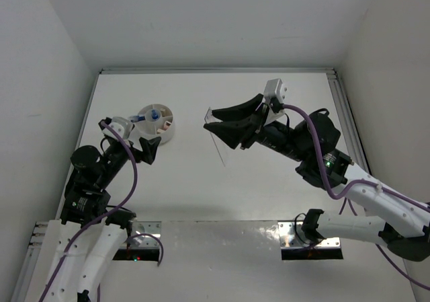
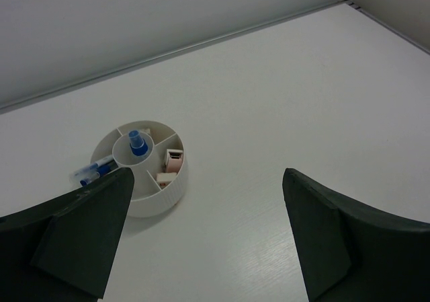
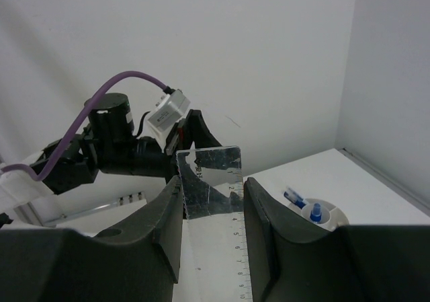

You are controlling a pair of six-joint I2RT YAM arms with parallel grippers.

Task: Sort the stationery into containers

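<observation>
A clear ruler (image 3: 213, 187) with a marked scale is pinched between the dark fingers of my right gripper (image 1: 213, 124), which is shut on it above the middle of the table. At the back left stands a round white organizer (image 2: 161, 198) split into compartments. A blue-capped item rises from its central cup, and clear-and-blue pens (image 2: 97, 171) lean out over its left side. A pinkish block (image 2: 173, 161) and a small white one (image 2: 166, 179) sit in its right compartments. My left gripper is near the organizer, its fingers apart and empty.
The white tabletop (image 1: 269, 181) is bare apart from the organizer. Walls rise behind it and at both sides, with a metal rail (image 1: 215, 70) along the back edge.
</observation>
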